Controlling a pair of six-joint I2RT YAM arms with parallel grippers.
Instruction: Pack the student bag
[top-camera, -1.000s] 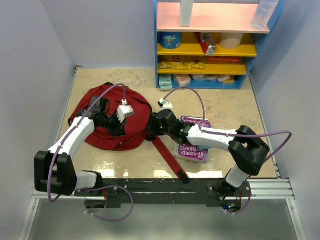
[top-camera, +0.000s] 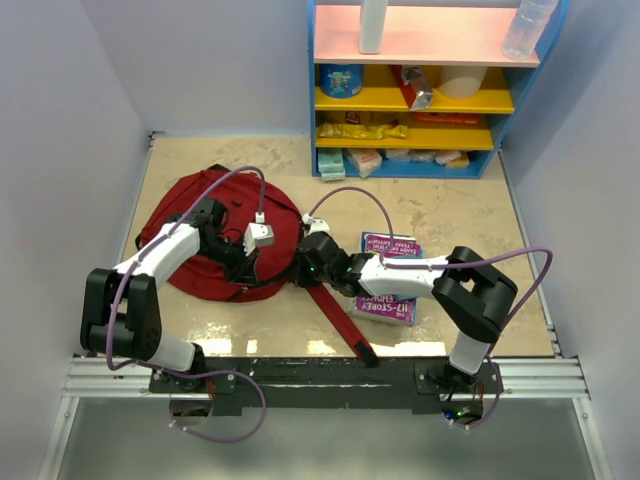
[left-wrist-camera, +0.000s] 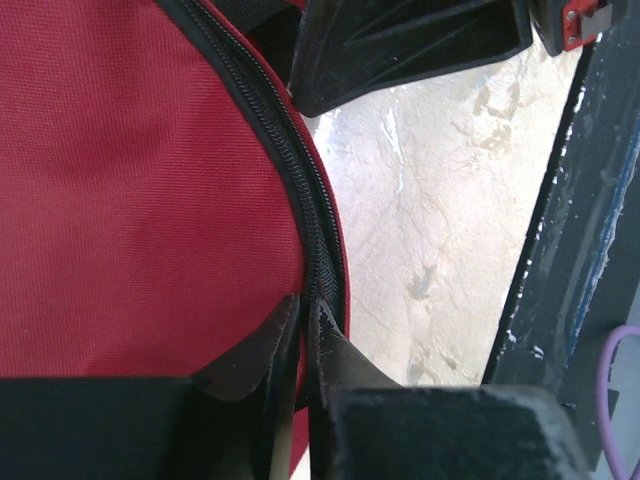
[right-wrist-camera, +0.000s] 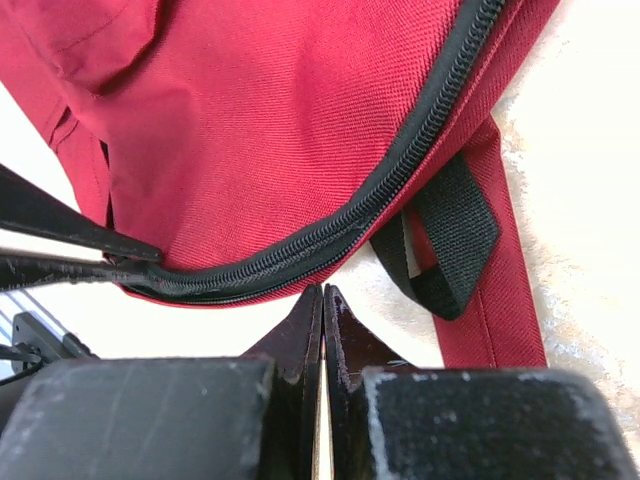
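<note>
The red bag (top-camera: 215, 270) lies at the left of the table, its black zipper (right-wrist-camera: 385, 180) running along the curved edge. At the zipper's near end my left gripper has its fingers together where the zipper pull was; the pull itself is hidden between them. My right gripper is shut with nothing between its fingers. In the right wrist view its tips stand just off the bag's edge, with the zipper outside them. The left fingers (right-wrist-camera: 90, 235) also show at the left of that view.
Several books (top-camera: 390, 305) lie right of the bag, partly under the right arm. A red strap (top-camera: 340, 320) stretches toward the table's front edge. The shelf (top-camera: 420, 95) with supplies stands at the back. Both grippers are close together.
My left gripper has closed at the zipper pull. My right gripper missed the red bag's edge along the zipper, and its fingers caught none of the fabric. The right gripper has shifted down, leftward and toward the front, to just outside the bag's zipper edge.
</note>
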